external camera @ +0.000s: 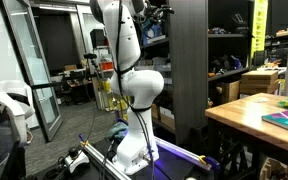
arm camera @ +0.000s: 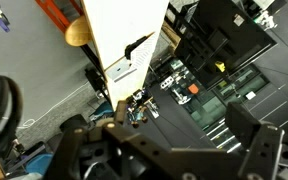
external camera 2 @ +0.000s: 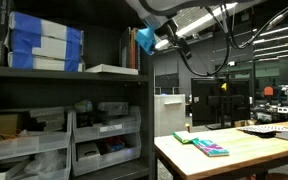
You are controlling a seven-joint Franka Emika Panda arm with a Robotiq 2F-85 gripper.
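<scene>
In the wrist view my gripper stands open, its dark fingers [arm camera: 84, 143] well apart at the lower edge. Nothing shows held between them. Exterior view 1 has the white arm [external camera: 136, 85] rising from its base, with the hand high up near the top of the dark shelving. From the other side, the hand [external camera 2: 149, 38] hangs by the shelf's upper right end, far above the table. A colourful flat packet [external camera 2: 210, 147] lies on the wooden table [external camera 2: 234, 160], well away from the gripper.
Dark shelving [external camera 2: 74, 73] carries a blue-and-white box [external camera 2: 46, 45] above and clear bins [external camera 2: 106, 150] below. A computer keyboard [external camera 2: 259, 130] lies farther back on the table. Cardboard boxes [external camera: 259, 80] stand behind it. Much of the tabletop is bare.
</scene>
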